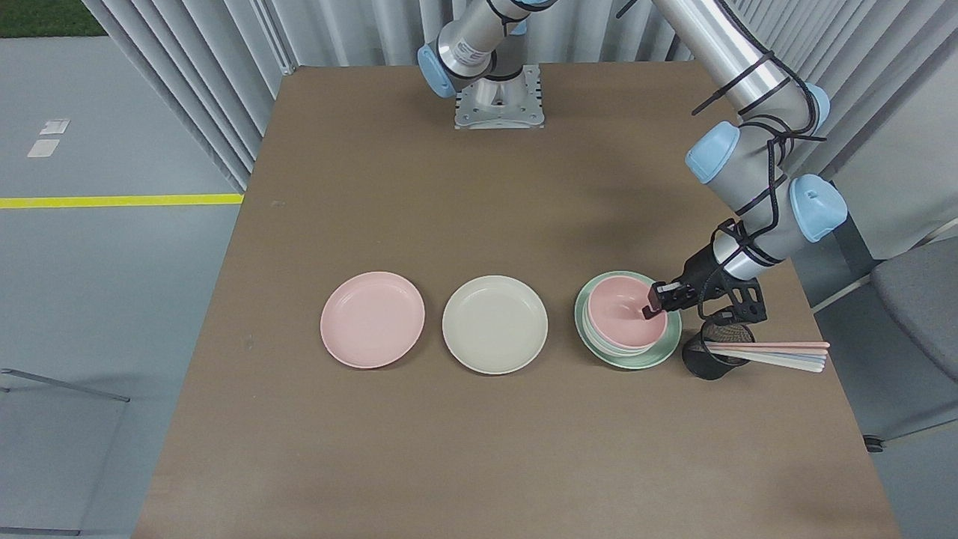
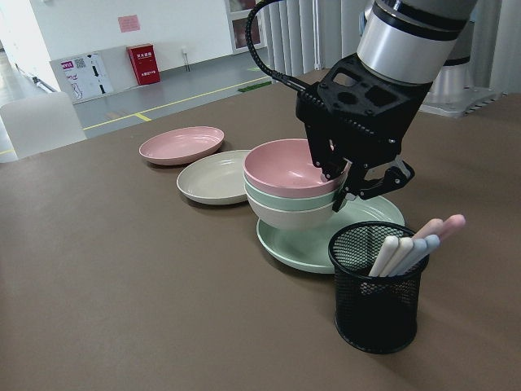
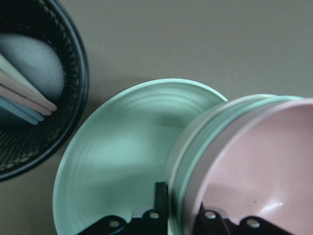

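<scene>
A stack of bowls, pink (image 2: 289, 167) over mint (image 3: 210, 137) over white (image 2: 289, 216), is gripped at its right-side rims by my gripper, whose fingers pinch the three walls together. The green plate (image 3: 112, 152) lies beneath the stack; in the left view the stack looks slightly raised over it, though contact is hard to tell.
A white plate (image 1: 494, 325) and a pink plate (image 1: 372, 320) lie to the left. A black mesh cup (image 2: 374, 309) with chopsticks (image 2: 407, 252) stands right beside the green plate. The near and back areas of the table are clear.
</scene>
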